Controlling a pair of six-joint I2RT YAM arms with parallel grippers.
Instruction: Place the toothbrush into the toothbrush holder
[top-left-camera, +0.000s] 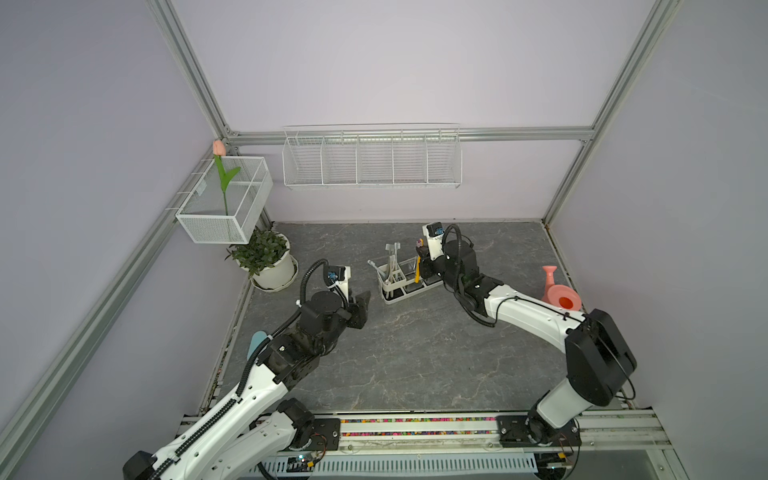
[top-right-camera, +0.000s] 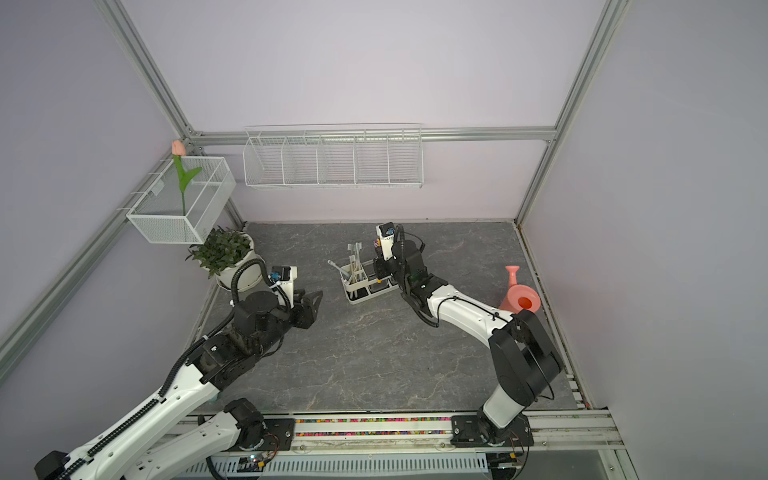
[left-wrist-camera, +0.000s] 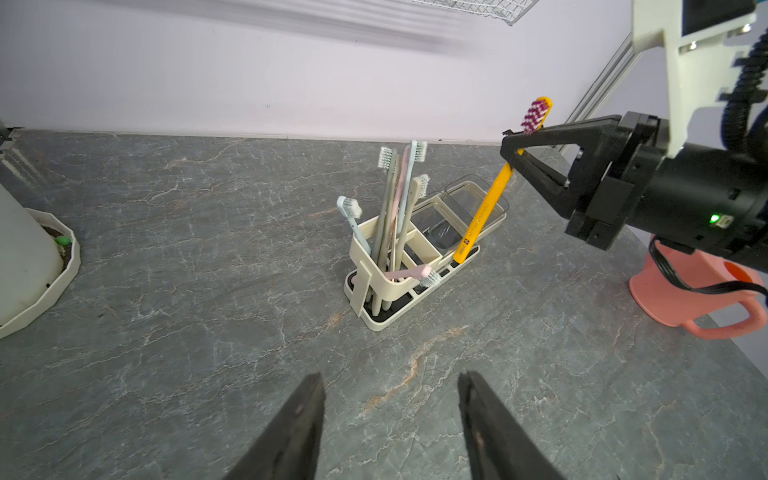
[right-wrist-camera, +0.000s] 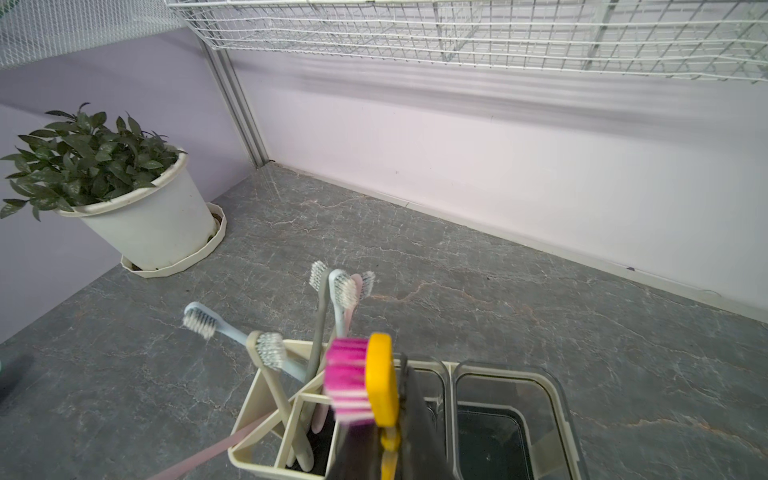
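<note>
My right gripper is shut on the yellow toothbrush (left-wrist-camera: 485, 213), gripping it just below its purple-and-white head. The brush leans, its lower end down at the long side of the cream toothbrush holder (left-wrist-camera: 361, 272); whether it touches is unclear. In the right wrist view the toothbrush (right-wrist-camera: 382, 382) stands head-up before the holder's divided slots, and its lower end is hidden. Other toothbrushes (left-wrist-camera: 392, 200) fill the holder's left part. Away to the left of the holder, my left gripper is open, only bare counter visible between its fingers.
Clear bins (right-wrist-camera: 500, 408) occupy the holder's right end. A pink toothbrush (left-wrist-camera: 408, 273) juts out low at the holder's front. A potted plant (top-left-camera: 276, 264) stands back left, a pink watering can (top-left-camera: 564, 297) at right. Wire baskets (top-left-camera: 372, 160) hang above; the front counter is clear.
</note>
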